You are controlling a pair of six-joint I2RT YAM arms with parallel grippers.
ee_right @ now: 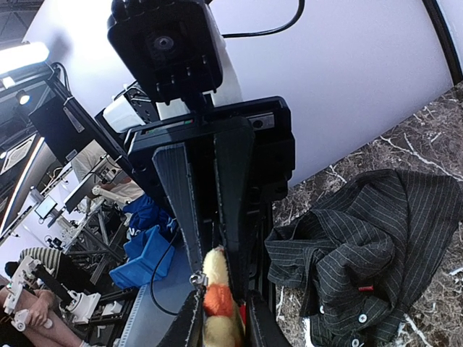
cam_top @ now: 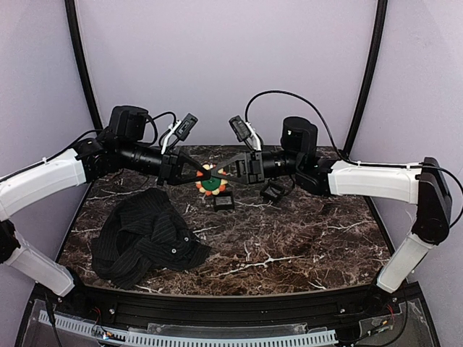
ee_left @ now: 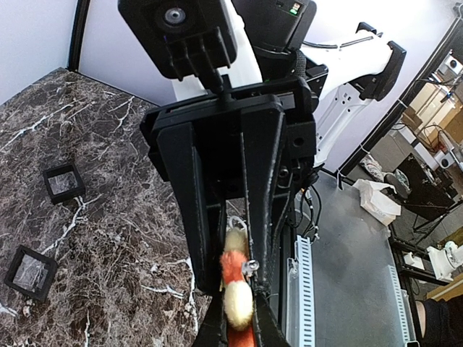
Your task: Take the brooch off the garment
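Note:
A felt flower brooch (cam_top: 213, 185) with orange and cream petals round a green centre hangs in the air between my grippers. Both my left gripper (cam_top: 200, 173) and my right gripper (cam_top: 221, 170) are shut on it, their fingertips close together. The wrist views show the brooch edge-on (ee_left: 238, 303) (ee_right: 219, 299), with a small metal piece at its side. The dark pinstriped garment (cam_top: 145, 235) lies crumpled on the left of the marble table, apart from the brooch.
Two small black square frames (cam_top: 223, 207) (cam_top: 271, 197) lie at the back of the table (cam_top: 304, 253), below the grippers. The front right of the table is clear. Pale walls stand on three sides.

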